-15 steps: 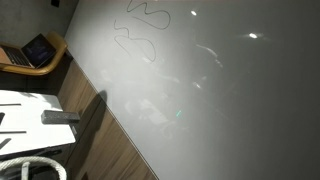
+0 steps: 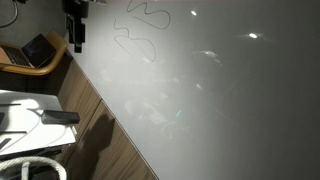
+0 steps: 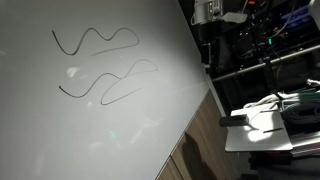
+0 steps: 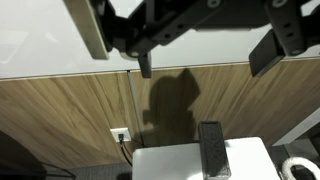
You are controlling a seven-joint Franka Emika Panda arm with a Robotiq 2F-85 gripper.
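Observation:
Wavy dark lines (image 3: 95, 40) are drawn on the large whiteboard (image 3: 60, 130); in exterior view 1 the same lines (image 2: 150, 12) run near the top. A dark block (image 4: 213, 150), perhaps an eraser, lies at the edge of the white table (image 4: 170, 163). My gripper is open, its fingers (image 4: 266, 52) wide apart with nothing between them. It hangs above the block and apart from it, near the board's lower edge. Exterior view 1 has the gripper (image 2: 76, 46) at the top left; in exterior view 2 it is dark and indistinct.
Wood panelling (image 4: 75, 100) runs below the board, with a wall outlet (image 4: 121, 134) and cable. Thin dark items (image 2: 12, 133) lie on the table, and a pale coiled hose (image 2: 35, 162) is beside it. A laptop (image 2: 38, 50) rests on a chair (image 2: 52, 66).
In exterior view 1 my gripper has come down into view from the top left edge. The shadow on the wood panelling has grown and shifted downward. The block and the drawn lines stay put.

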